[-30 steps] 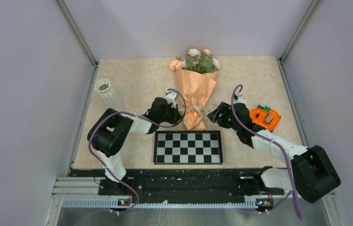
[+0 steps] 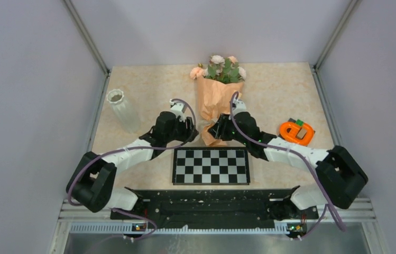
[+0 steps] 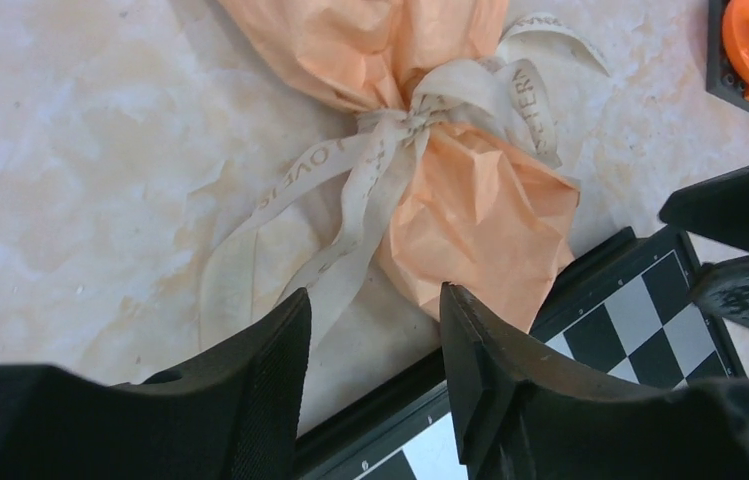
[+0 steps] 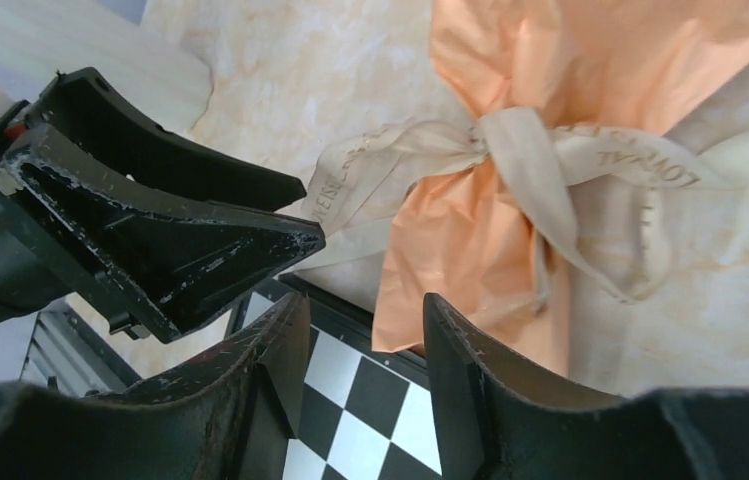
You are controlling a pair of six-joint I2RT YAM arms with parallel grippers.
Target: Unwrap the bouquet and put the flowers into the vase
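Pink and white flowers [image 2: 222, 69] stick out of peach wrapping paper [image 2: 217, 96] lying on the table. A pale ribbon [image 3: 420, 118] is tied around the paper's narrow lower part, its loose ends spread on the table. My left gripper is part open, with nothing between its fingers, to the left of the wrap's lower end. My right gripper also stands part open and empty, above the wrap's lower end on its right side. The ribbed white vase [image 2: 125, 111] is at the table's left side.
A black-framed checkerboard [image 2: 211, 166] lies just in front of the bouquet. An orange object [image 2: 296, 132] with small blocks sits at the right. My two grippers face each other closely, each showing in the other's wrist view. The table's back right is clear.
My left gripper has drawn back to the left, away from the wrap. My right gripper has moved left, over the wrap's tied end. The bouquet shows little shift.
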